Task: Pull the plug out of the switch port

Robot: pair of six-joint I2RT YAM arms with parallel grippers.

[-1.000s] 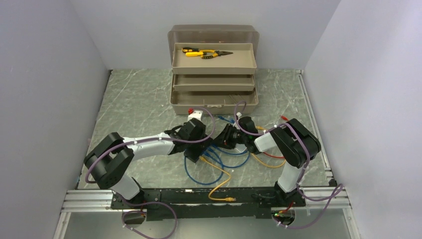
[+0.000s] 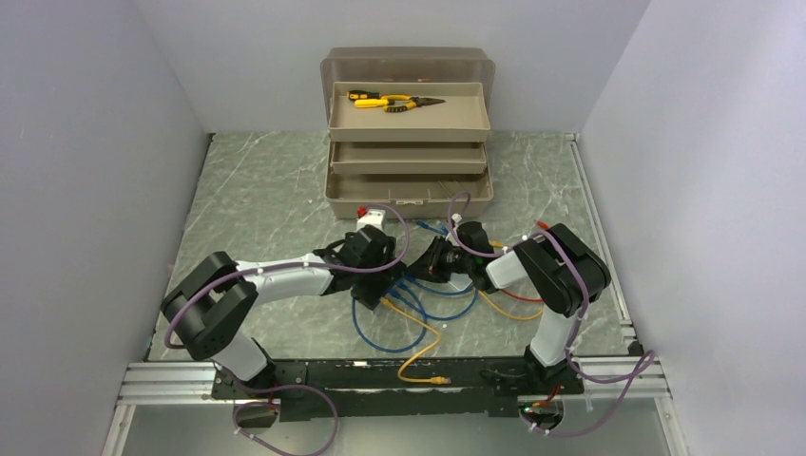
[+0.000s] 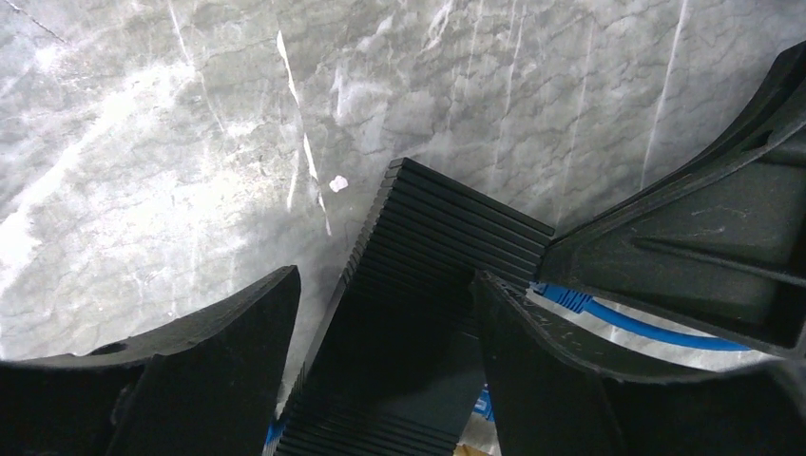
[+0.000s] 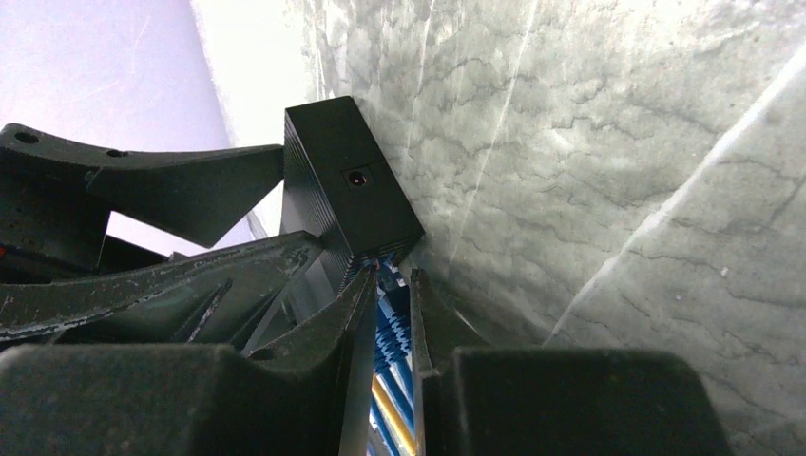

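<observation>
The black switch [image 3: 399, 342] [image 4: 352, 180] lies on the grey marble table with blue and yellow cables at its ports. My left gripper has its fingers apart above and around the switch; whether they touch it is unclear. In the right wrist view my right gripper is at the port end, its fingertips close around a blue plug [image 4: 390, 275], with a narrow gap; whether they grip it cannot be told. The left gripper's fingers reach in from that view's left, beside the switch.
A beige toolbox [image 2: 409, 201] with pliers and a screwdriver stands behind the arms. Loose blue, yellow [image 2: 418, 328] and red cables spread over the front and right of the table. The table's left part [image 2: 247, 180] is clear.
The right gripper's head has shifted very slightly in the top view. Otherwise little visibly differs; the left arm and cables look almost the same.
</observation>
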